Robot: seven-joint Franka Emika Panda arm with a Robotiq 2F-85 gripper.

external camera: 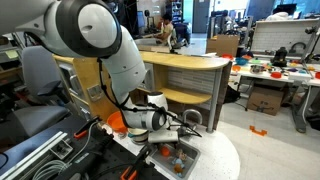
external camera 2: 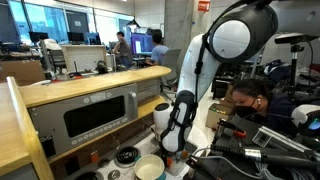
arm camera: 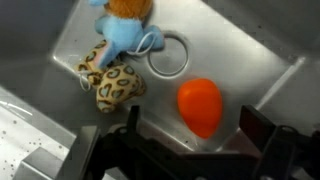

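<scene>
In the wrist view a smooth orange object [arm camera: 200,107], rounded and longer than wide, lies on the bottom of a grey metal sink basin [arm camera: 235,55]. My gripper is over it with its dark fingers [arm camera: 268,138] spread wide, one to either side of the orange object. Nothing is held between them. Up and to the left lie a leopard-spotted toy [arm camera: 112,88] and a toy with a blue body and orange head [arm camera: 128,30]. Exterior view 1 has the gripper pointing down over the sink, with its tips hard to make out.
The round drain [arm camera: 168,57] lies between the toys and the orange object. Basin walls bound the space around the fingers. An orange bowl [external camera: 118,122] stands left of the arm, and a pale bowl [external camera 2: 150,167] sits near the sink. White countertop [external camera: 222,155] is bare to the right.
</scene>
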